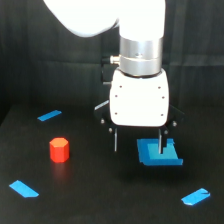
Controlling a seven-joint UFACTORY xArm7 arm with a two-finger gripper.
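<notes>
My gripper [138, 149] hangs over the middle of the dark table, pointing down. Its two thin fingers stand wide apart, so it is open and I see nothing held. Just to the right sits a blue square piece [166, 159], partly behind the right finger; its shape there is hard to make out. Well to the left of the gripper, an orange-red hexagonal block [59, 150] stands on the table, apart from everything else.
Flat blue strips lie on the table: one at the back left [50, 115], one at the front left [24, 189] and one at the front right [196, 197]. Dark curtains hang behind. Much of the table between the red block and the gripper is bare.
</notes>
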